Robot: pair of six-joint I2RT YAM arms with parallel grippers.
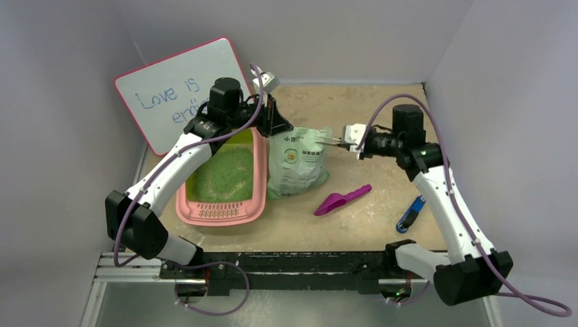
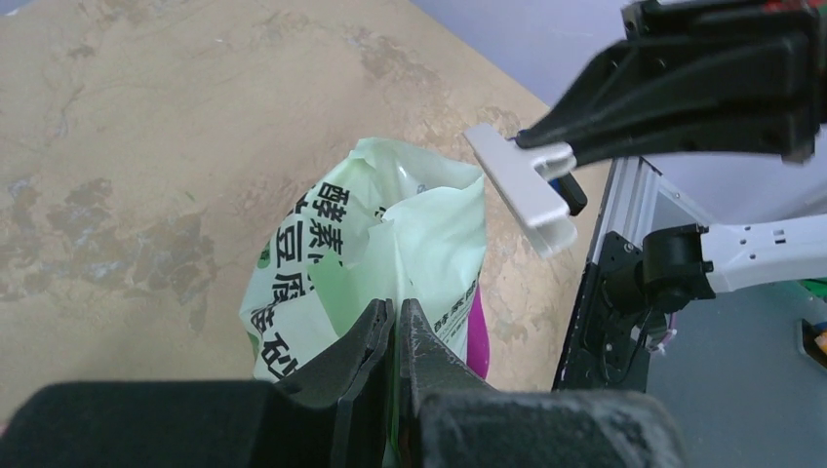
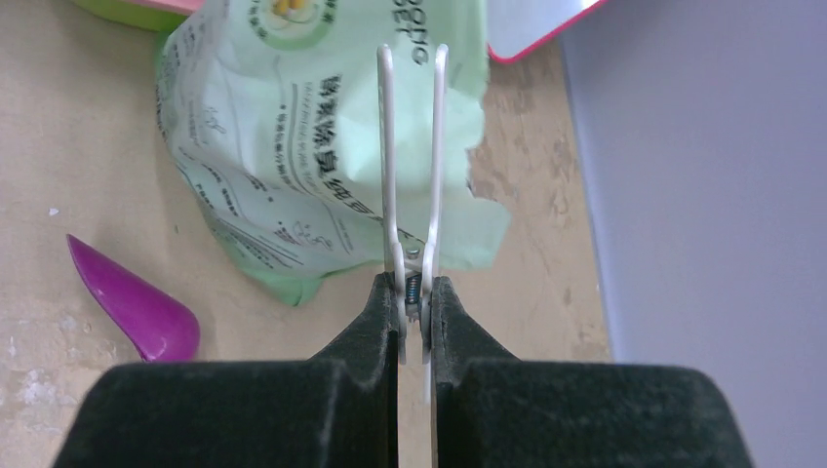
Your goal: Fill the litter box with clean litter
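The pale green litter bag (image 1: 294, 167) stands upright on the table, right of the pink litter box (image 1: 216, 216). Its top corner is pinched by my left gripper, which is shut on it; the top folds (image 2: 429, 219) show in the left wrist view. My right gripper (image 1: 354, 139) is shut on a whitish spring clip (image 3: 388, 146), whose two long prongs are slightly parted. From above, the prongs overlap the bag's upper right corner; in the left wrist view they appear just beside its edge. Whether they touch it, I cannot tell. Green litter (image 1: 225, 174) lies in the box.
A purple scoop (image 1: 335, 202) rests on the table in front of the bag. Farther right lies a blue stapler (image 1: 410, 216). Behind the box leans a whiteboard (image 1: 167, 82). The table between scoop and stapler is bare.
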